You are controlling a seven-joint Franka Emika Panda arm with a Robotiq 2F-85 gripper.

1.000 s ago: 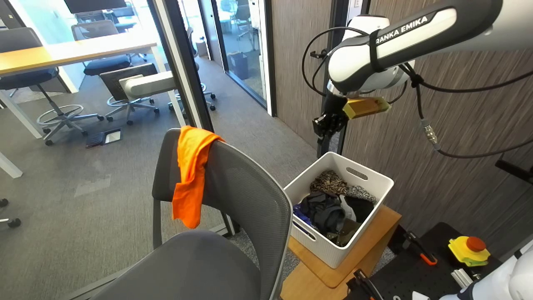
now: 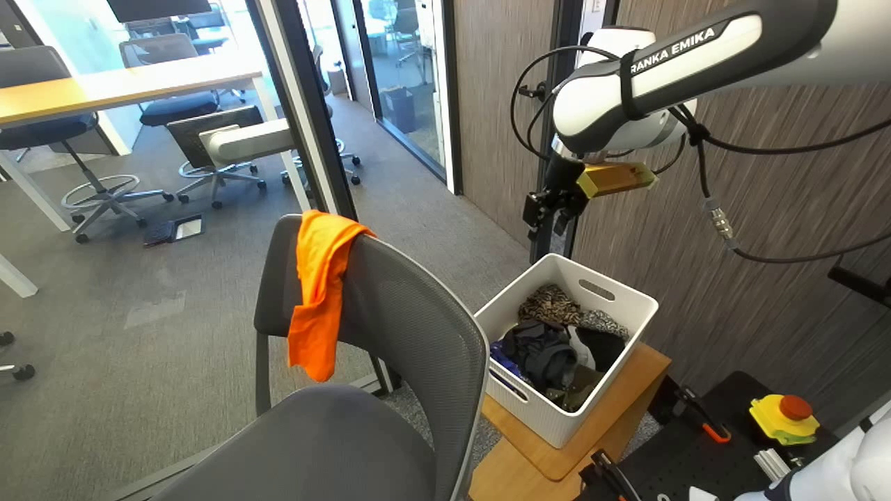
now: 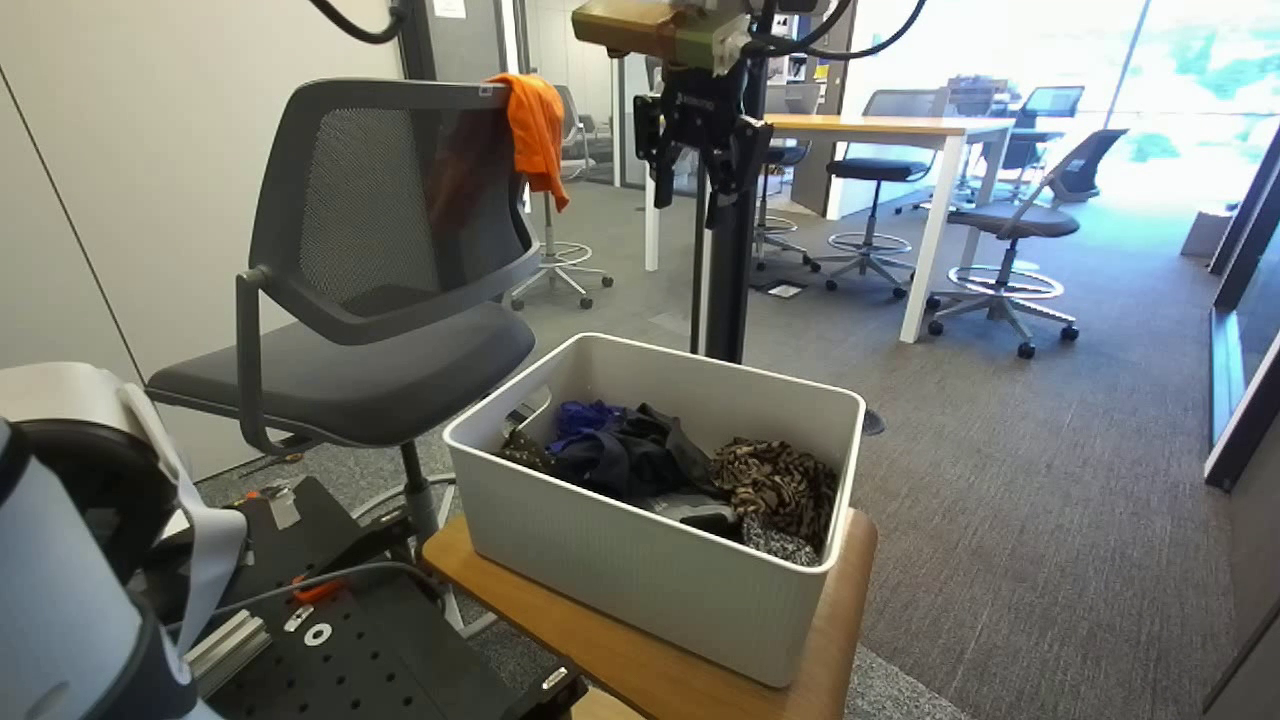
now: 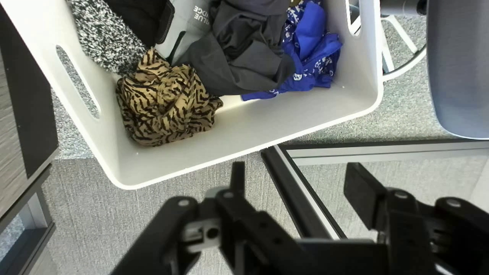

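An orange cloth (image 2: 319, 292) hangs over the top of the grey chair back (image 2: 409, 292). Several garments fill the white bin (image 3: 648, 588), among them a tiger-striped cloth (image 4: 169, 101), a dark grey cloth (image 4: 243, 59) and a blue patterned cloth (image 4: 311, 55). Above and just beyond the bin's far rim hangs my gripper (image 3: 693, 210), pointing down. In the wrist view the gripper has its two fingers well apart, with only floor and a dark post showing between them. It touches neither the bin nor the orange cloth.
The bin stands on a wooden stool (image 2: 618, 409) close beside the chair. A black pegboard table (image 3: 360, 648) with tools lies near the robot base. A dark upright frame post (image 3: 723, 288) of a glass wall rises behind the bin.
The gripper's fingers look wider apart than a second ago. The arm's end has shifted very slightly right in exterior view 1; cloths and bin have stayed put.
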